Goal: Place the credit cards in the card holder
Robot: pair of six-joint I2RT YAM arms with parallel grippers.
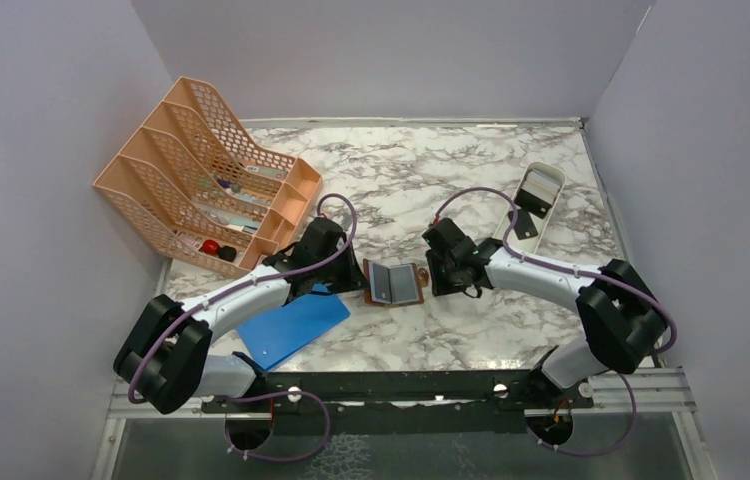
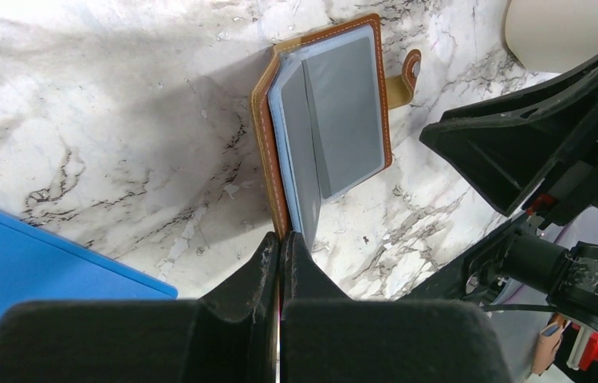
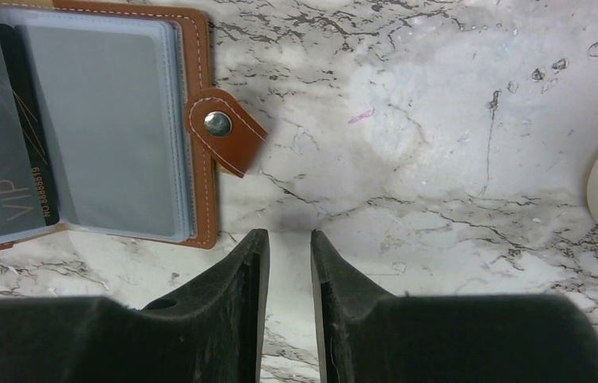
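Note:
The brown card holder (image 1: 393,284) lies spread open on the marble table, its clear pockets facing up. In the right wrist view a dark VIP card (image 3: 9,159) shows in its left pocket. My left gripper is shut on the holder's near left edge, the brown cover running in between its fingertips. Just right of the holder's clasp strap (image 3: 220,128), my right gripper is part open over bare marble, with nothing between its fingers. Dark cards (image 1: 527,212) lie in the white tray (image 1: 543,172) at the back right.
A blue folder (image 1: 291,325) lies on the table under and beside the left arm. The orange compartment rack (image 1: 176,150) with small items fills the back left. Marble is clear behind the holder and in front of it.

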